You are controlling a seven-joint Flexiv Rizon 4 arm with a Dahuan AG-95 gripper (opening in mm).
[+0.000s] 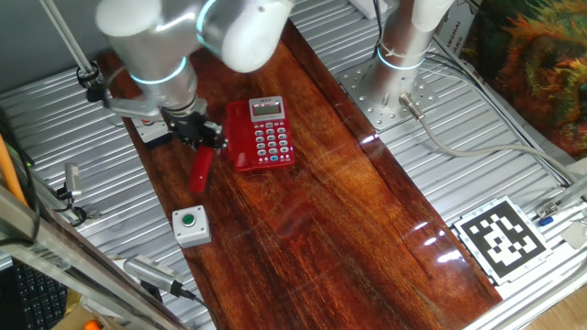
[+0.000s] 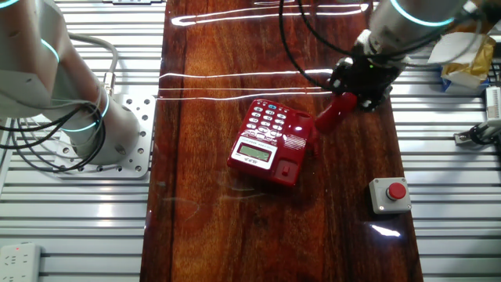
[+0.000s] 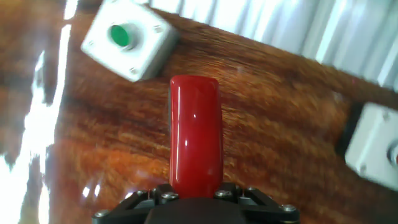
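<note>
The red telephone handset is held in my gripper, which is shut around it. In the wrist view the handset stands straight out from between the fingers, one rounded end toward the camera's upper middle. The red phone base, with keypad and small screen, rests on the wooden table, its cradle side facing the handset. From the opposite side, the handset appears just beside the base; whether they touch is unclear. The fingertips are largely hidden by the handset.
A grey box with a green button stands near the table's edge, in front of the handset. Another box, with a red button, sits farther along that edge. The wooden table is bare beyond the base.
</note>
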